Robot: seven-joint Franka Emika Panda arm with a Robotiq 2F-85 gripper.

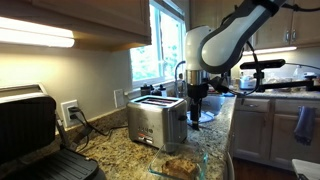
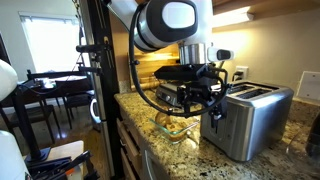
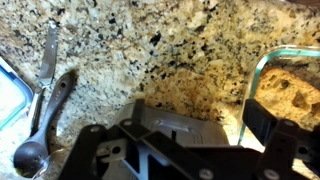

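My gripper stands open in the wrist view, its two dark fingers wide apart with nothing between them. Below that gap shows part of the silver toaster (image 3: 185, 128). Exterior view 1 has the toaster (image 1: 157, 121) upright on the counter, with the gripper (image 1: 196, 117) just beyond its right side. In exterior view 2 the gripper (image 2: 213, 108) appears in front of the toaster (image 2: 250, 120); contact cannot be judged. A glass dish (image 1: 200, 158) holds bread (image 1: 180, 166); in the wrist view the bread (image 3: 285, 92) lies at the right, partly hidden by a finger.
A black ladle (image 3: 55, 100) and a knife (image 3: 49, 58) lie on the granite counter, left in the wrist view, near a blue-edged container (image 3: 10, 95). A black grill (image 1: 50, 165) stands at the left in exterior view 1. Bare counter (image 3: 150, 50) lies between ladle and dish.
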